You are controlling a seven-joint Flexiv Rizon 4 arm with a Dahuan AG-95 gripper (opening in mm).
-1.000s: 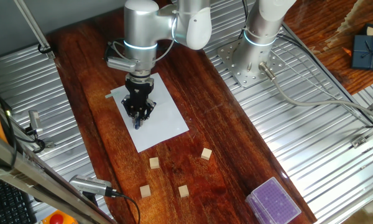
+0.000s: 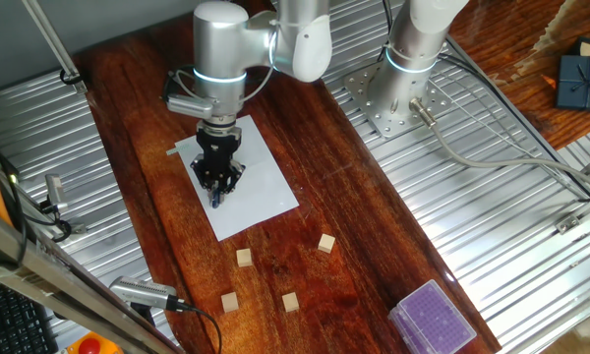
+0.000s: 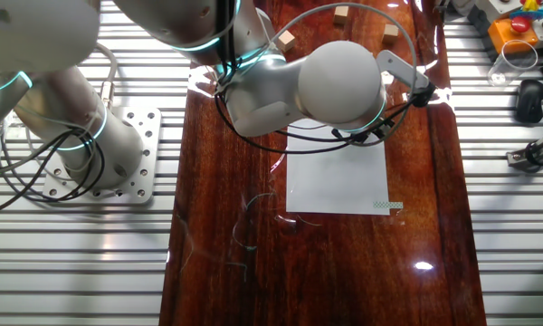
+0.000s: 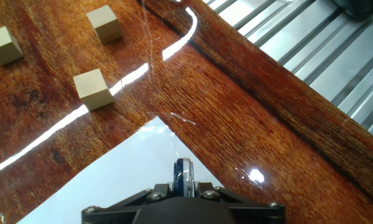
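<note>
A blank white sheet of paper [image 2: 261,187] lies on the dark wooden table, also visible as a white sheet [image 3: 335,181] in exterior view 2. Over its left part, in exterior view 1, my gripper [image 2: 216,195] points down. The wrist view shows the gripper shut on a slim dark blue and silver pen-like object [image 4: 184,174], which stands up between the fingers. Whether its lower end touches the paper cannot be made out. In exterior view 2 the arm hides most of the gripper.
Several wooden cubes, among them one cube [image 2: 244,258] nearest the paper, sit on the table beyond it. A purple-lidded box [image 2: 435,317] stands at the table's lower right corner. A small green strip [image 3: 389,205] lies at one paper corner. Bare wood surrounds the sheet.
The arm and gripper have shifted very slightly to the left in exterior view 1, with the pen-like object still held. Paper, cubes and box have not moved.
</note>
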